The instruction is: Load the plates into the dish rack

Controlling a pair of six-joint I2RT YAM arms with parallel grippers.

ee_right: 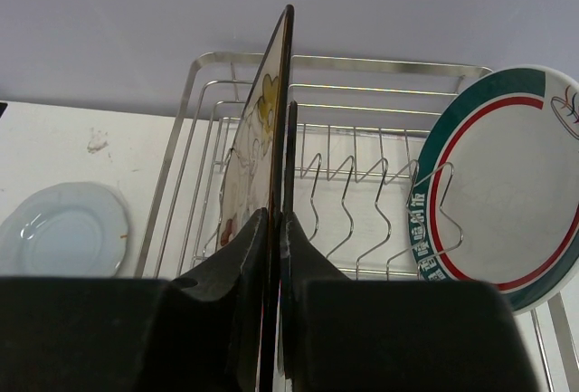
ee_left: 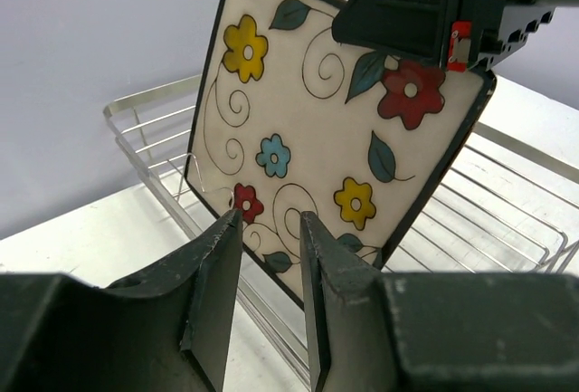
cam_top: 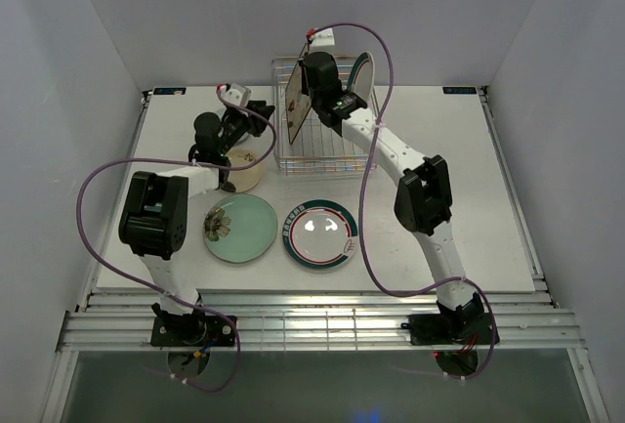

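A square flowered plate stands tilted in the wire dish rack, seen edge-on in the right wrist view. My right gripper is shut on its upper edge. My left gripper is left of the rack, part open, its fingers pointing at the plate's face with nothing clearly between them. A green-rimmed plate stands at the rack's right. On the table lie a green plate, a white plate with green and red rim, a beige plate and a pale blue plate.
The back wall is close behind the rack. The table's right part is clear. The left arm stands over the plates at the left.
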